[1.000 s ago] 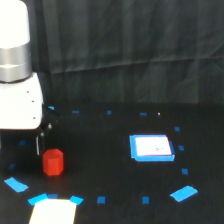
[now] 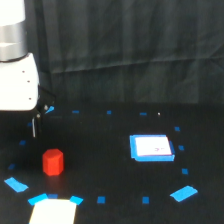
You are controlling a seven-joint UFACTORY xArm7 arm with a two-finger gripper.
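Note:
A red block rests on the black table in the camera view's lower left. The white gripper is at the left edge, partly cut off by the frame, with its dark fingers hanging down above and to the left of the block, apart from it. The fingers are thin and dark against the dark backdrop, so their spacing is hard to make out.
A blue-rimmed white square lies to the right, and a pale square at the front left. Small blue tape marks dot the table. The middle is clear.
The gripper has moved up and slightly left, away from the red block. The block looks unmoved.

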